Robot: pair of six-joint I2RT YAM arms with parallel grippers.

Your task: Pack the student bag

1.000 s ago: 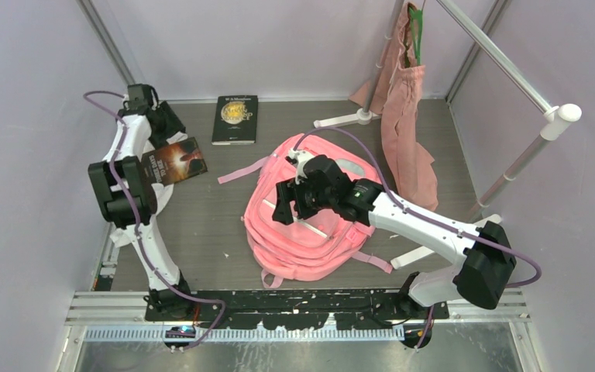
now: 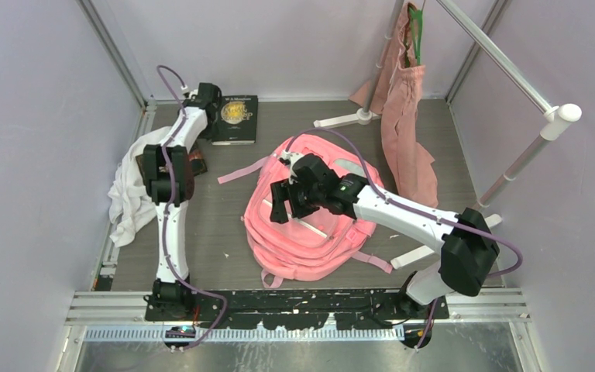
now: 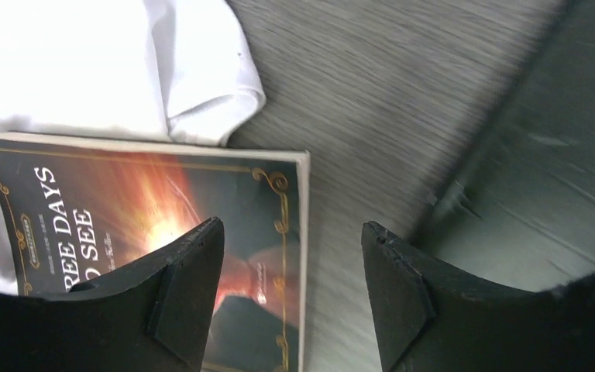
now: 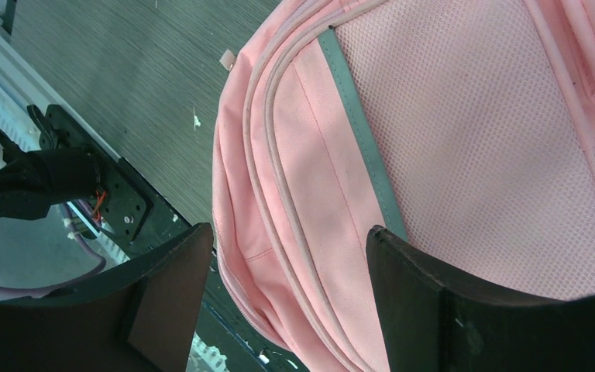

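Note:
A pink backpack (image 2: 310, 252) lies in the middle of the floor, with my right gripper over it, part open and empty. My left gripper is at the back left, part open and empty, beside a dark green book with a gold emblem (image 2: 235, 120). Below it in the left wrist view lie a book with a fiery cover (image 3: 124, 201), mostly hidden under my arm in the top view, and a white cloth (image 2: 130, 194).
A white rack (image 2: 511, 170) stands at the right with pink fabric (image 2: 407, 139) hanging from it. Bare floor (image 2: 217, 232) shows between my left arm and the backpack.
My left arm has swung right from the left wall toward the green book, covering much of the fiery-cover book in the top view. The right arm has shifted only slightly.

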